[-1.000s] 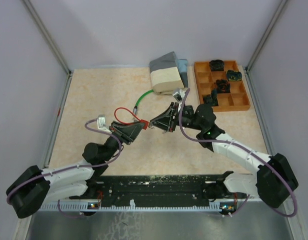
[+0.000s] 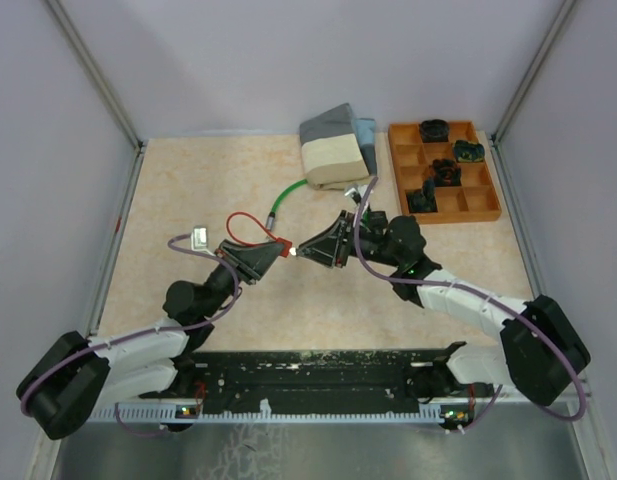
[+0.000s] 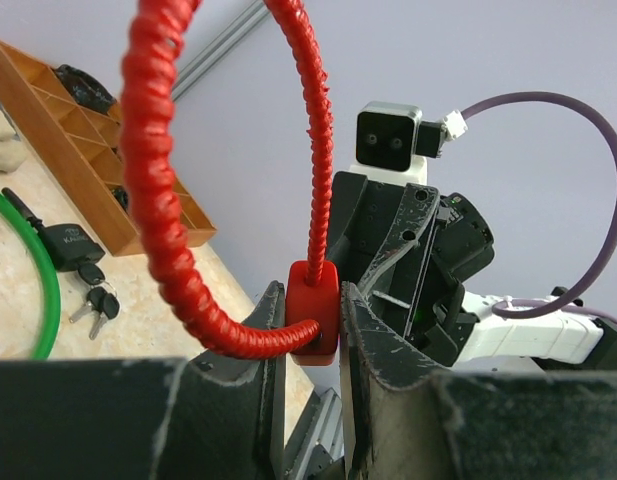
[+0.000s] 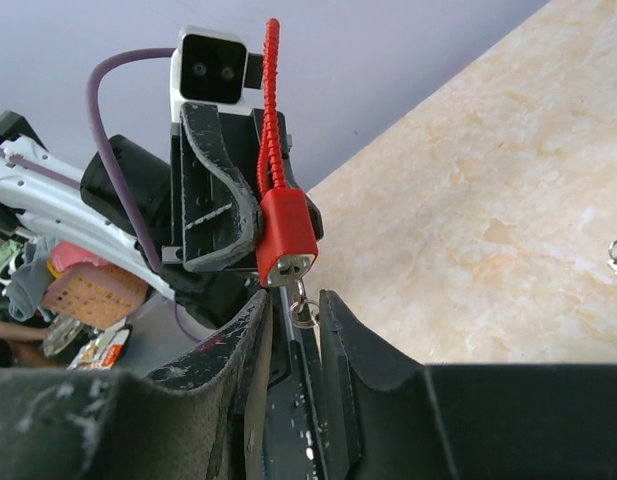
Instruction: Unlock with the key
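Note:
The red cable lock's body [image 3: 313, 310], with its cable looped above, is held in my left gripper [image 2: 276, 249], which is shut on it. A key [image 4: 302, 305] projects from the lock's lower end, its ring between the tips of my right gripper, which stands open just beside it, facing the lock. Whether the fingers touch the key is unclear. A black padlock [image 3: 68, 245] with other keys [image 3: 100, 310] lies on the table in the left wrist view, near a green cable lock [image 2: 286, 194].
A wooden compartment tray [image 2: 466, 205] with dark items is at the back right, beside a folded cloth [image 2: 333, 160]. The table's left half [image 2: 173, 190] is mostly clear.
Over the last second my left gripper with the lock has shifted slightly left in the top view; my right gripper has moved slightly left too.

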